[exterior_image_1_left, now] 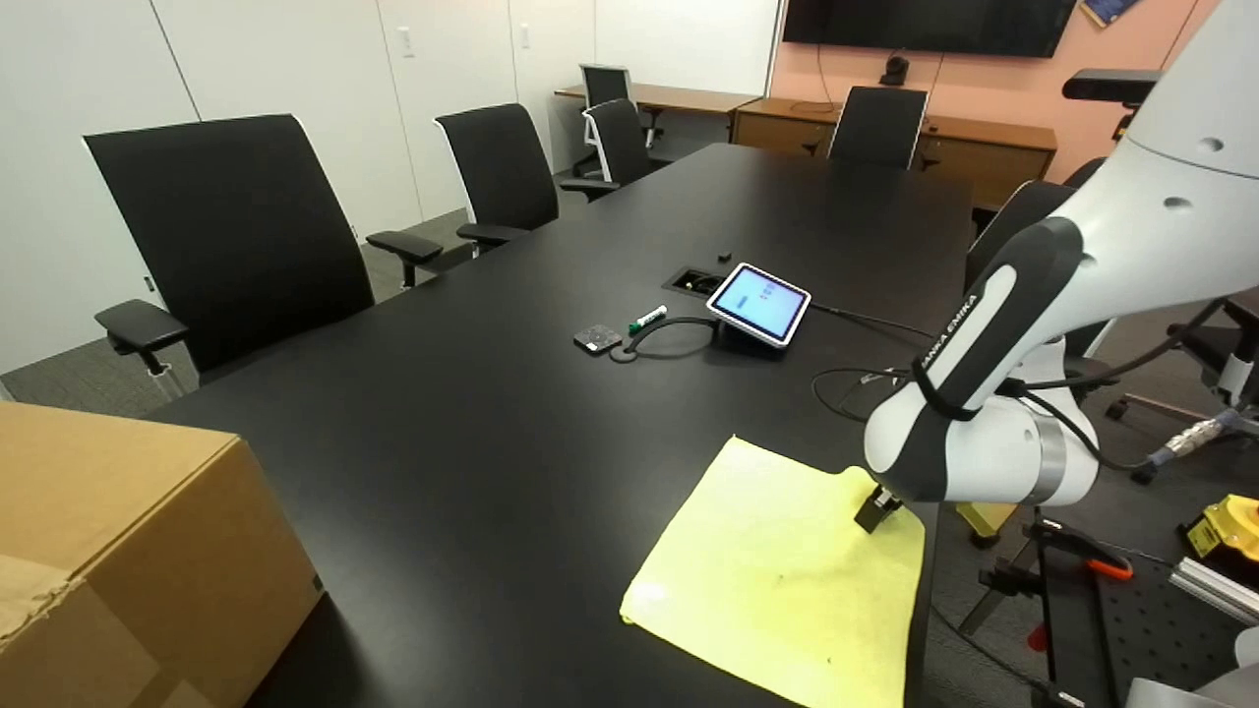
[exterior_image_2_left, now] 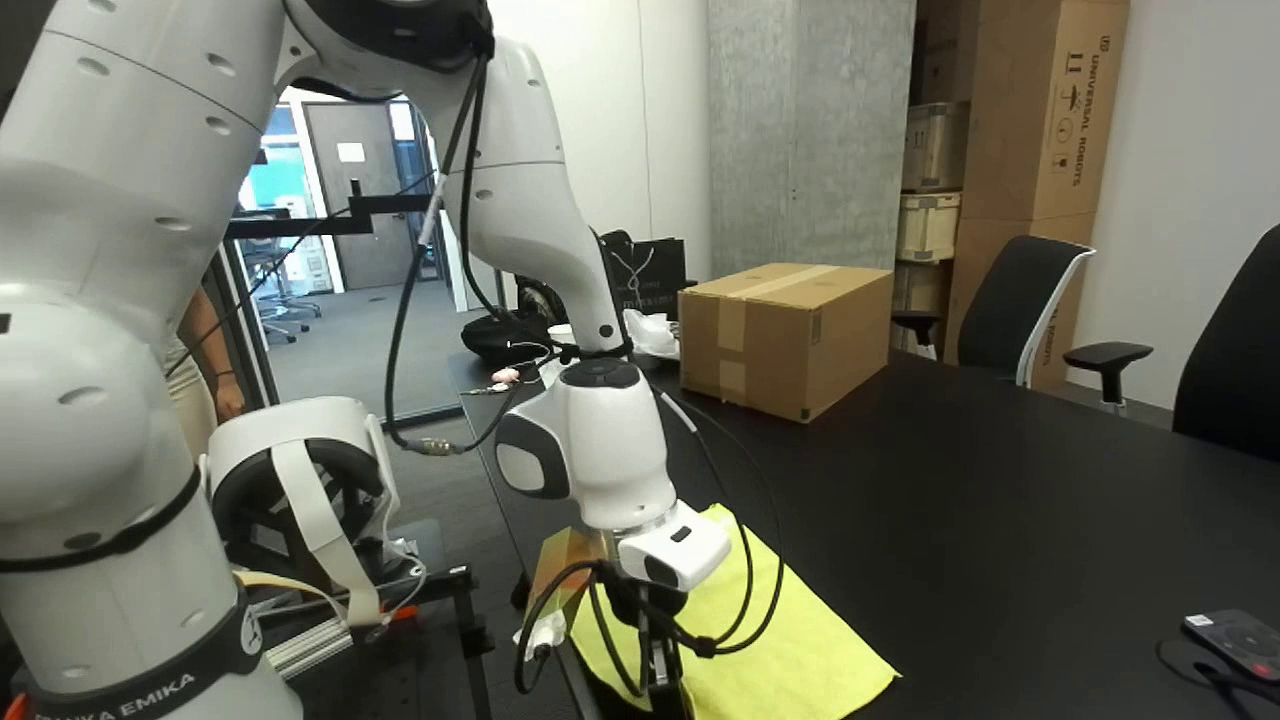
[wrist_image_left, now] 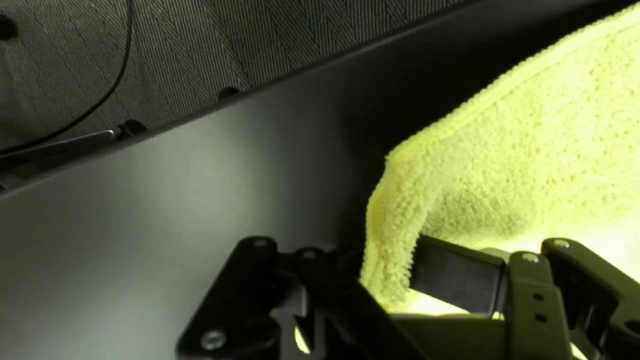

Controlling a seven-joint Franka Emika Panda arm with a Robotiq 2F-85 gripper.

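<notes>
A yellow cloth [exterior_image_1_left: 767,566] lies spread nearly flat near the table's edge, with its outer side close to that edge. My gripper [exterior_image_1_left: 875,509] is down low at the cloth's edge on the robot's side. In the wrist view, a raised fold of the cloth [wrist_image_left: 393,240] runs between the black fingers, and the gripper is shut on it. From the second exterior view, the arm and cables hide part of the cloth [exterior_image_2_left: 780,624].
On the black table [exterior_image_1_left: 472,472] stand a cardboard box [exterior_image_1_left: 153,531] at the near left and a tablet [exterior_image_1_left: 761,305] with a cable farther back. A marker [exterior_image_1_left: 648,318] and a small black device [exterior_image_1_left: 598,338] lie beside it. Between box and cloth the tabletop is clear.
</notes>
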